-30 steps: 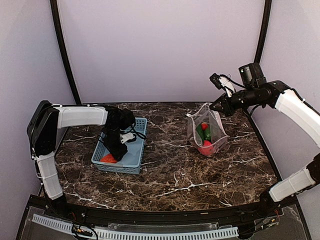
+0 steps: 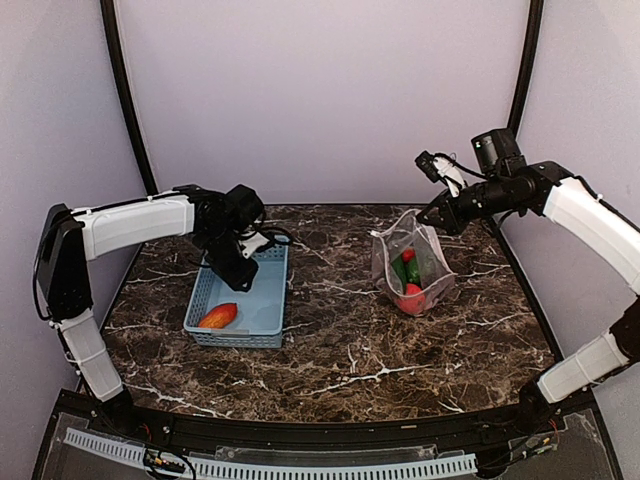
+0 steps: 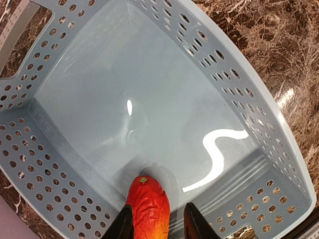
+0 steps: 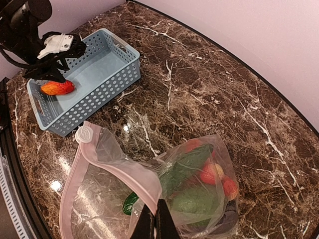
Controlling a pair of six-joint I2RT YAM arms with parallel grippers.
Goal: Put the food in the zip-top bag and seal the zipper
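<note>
A red-orange fruit or vegetable lies at the near left of the blue basket. My left gripper is over the basket, its tips above the food's end in the top view. The left wrist view shows its fingers apart, with a gap between the food and the right one. The clear zip top bag stands at right with its mouth open, holding red and green food. My right gripper is shut on the bag's pinkish upper edge. A white slider sits at that edge's other end.
Dark marble tabletop lies bare between basket and bag. The basket's perforated walls rise around the left gripper. White walls close off the back and both sides.
My left gripper has risen and moved back from the food, leaving it in the basket and more of it uncovered. The right gripper and the bag have shifted only slightly.
</note>
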